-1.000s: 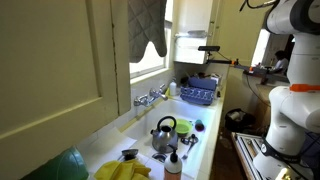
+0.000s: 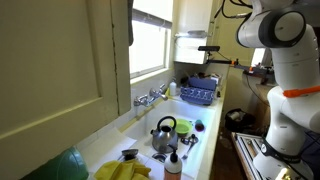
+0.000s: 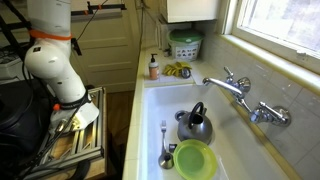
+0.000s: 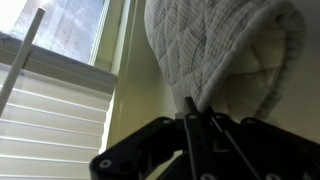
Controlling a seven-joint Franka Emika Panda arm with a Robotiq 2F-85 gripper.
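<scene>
A grey quilted cloth [image 4: 200, 50] fills the upper middle of the wrist view. My gripper is shut on its lower, bunched end, while the rest spreads away from the fingers. In exterior view 1 only a thin dark strip shows at the top by the cabinet edge, probably part of the cloth. Both exterior views leave the gripper out of frame; the arm [image 2: 290, 110] rises past the top at the right in view 1 and at the left in view 2.
The white sink [image 3: 150, 150] holds a kettle [image 3: 196, 125], a green bowl [image 3: 195, 160] and utensils. A faucet [image 3: 228, 87] juts from the wall. On the counter are a soap bottle [image 3: 153, 67], a yellow item [image 3: 178, 71] and a lidded bin [image 3: 185, 45]. A large cabinet [image 2: 60, 70] stands left.
About a second ago the grey cloth hung broad at the top of exterior view 1; now much less of it shows. The items below stay put.
</scene>
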